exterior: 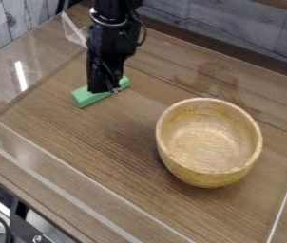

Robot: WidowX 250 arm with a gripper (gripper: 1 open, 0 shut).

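A flat green block point(91, 96) lies on the wooden table, left of centre. My dark gripper point(103, 74) reaches down from the top of the view and hangs just over the block, its tips near the block's upper edge. Whether they touch it, and whether anything is between them, I cannot tell.
A round tan bowl point(210, 152) stands on the right half of the table. The lower left of the table is clear. Clear plastic lies at the left edge, and a cable shows at the bottom left corner.
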